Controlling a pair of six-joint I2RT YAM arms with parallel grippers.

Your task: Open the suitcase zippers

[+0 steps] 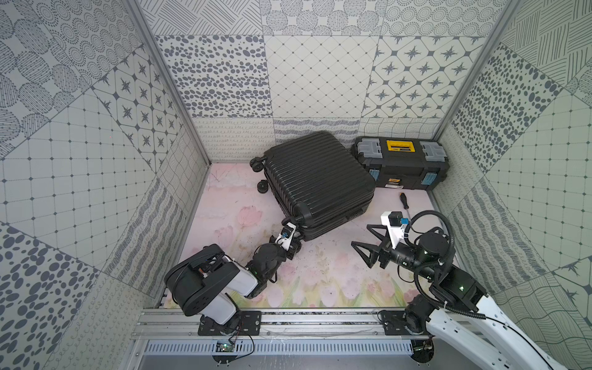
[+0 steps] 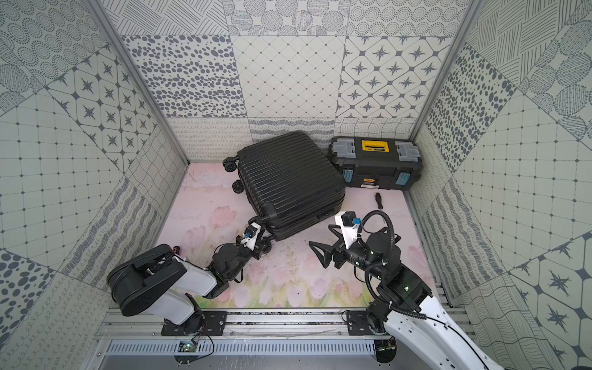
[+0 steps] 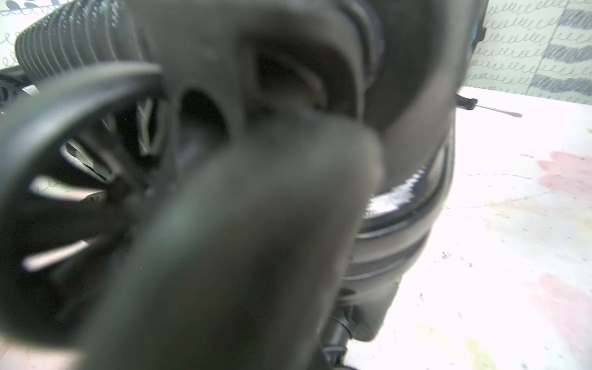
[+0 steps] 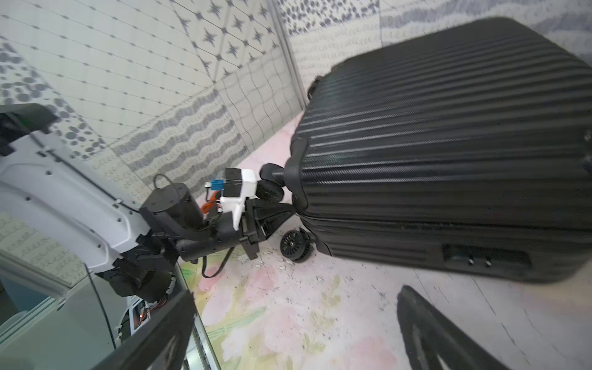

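Observation:
A black ribbed suitcase (image 1: 317,175) lies flat, angled across the floor, with its wheels at the left end and front corner. My left gripper is at that front wheel corner and appears shut; whether anything lies between its fingers is hidden. The left wrist view is filled by a blurred wheel (image 3: 67,215) and black parts. My right gripper (image 1: 370,246) hangs open and empty, in front of the suitcase's right side. In the right wrist view a dark recessed fitting (image 4: 486,257) shows on the suitcase's near side; the zipper pulls are too small to make out.
A black toolbox (image 1: 400,166) with a yellow handle stands behind at the right. A screwdriver (image 1: 404,200) lies below it. Bare floor (image 1: 323,271) spreads in front of the suitcase, and more at its left.

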